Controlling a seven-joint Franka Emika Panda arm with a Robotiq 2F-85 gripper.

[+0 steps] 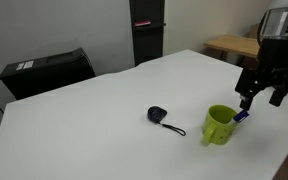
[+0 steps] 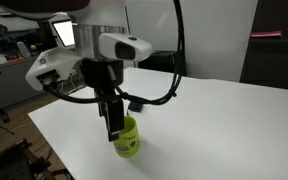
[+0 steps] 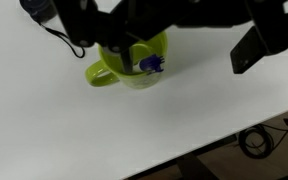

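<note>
A yellow-green mug stands upright on the white table, its handle toward the front. A small blue-and-white object leans out over the mug's right rim; its lower part is hidden inside. My gripper is open just above and to the right of the mug, with nothing held. In the wrist view one dark finger overlaps the mug beside the blue object. The other finger is well apart, over bare table. Whether the near finger touches anything, I cannot tell.
A small black object with a cord loop lies left of the mug. At the table's back left sits a black box-like device. The table's right edge is close to the mug. Wide bare table stretches left.
</note>
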